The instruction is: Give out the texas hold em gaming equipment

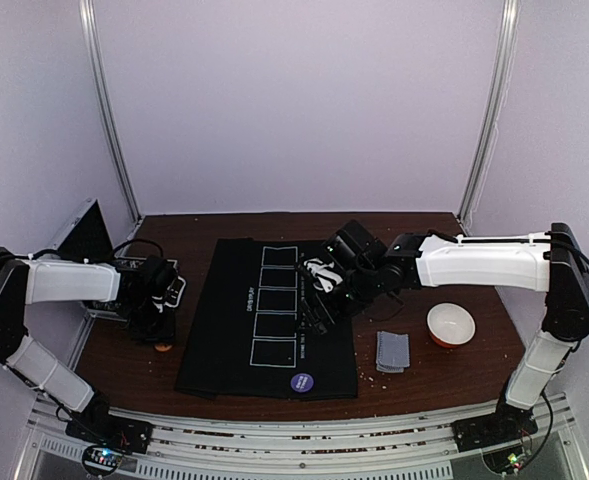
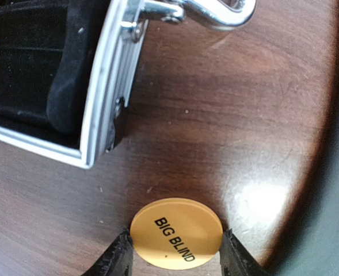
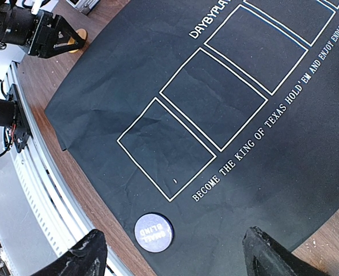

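An orange BIG BLIND chip (image 2: 176, 233) lies on the wood left of the black mat (image 1: 219, 360), beside an open metal case (image 2: 86, 132); my left gripper is shut on it. A blue SMALL BLIND chip (image 3: 153, 232) lies on the mat's near edge, below the printed card boxes. My right gripper hangs over the mat's right part, open, with nothing seen between its fingers.
Grey-blue cards (image 1: 392, 352) lie right of the mat, with a white bowl (image 1: 450, 322) further right. The wood behind the mat is clear. Metal rails (image 1: 304, 450) run along the front edge.
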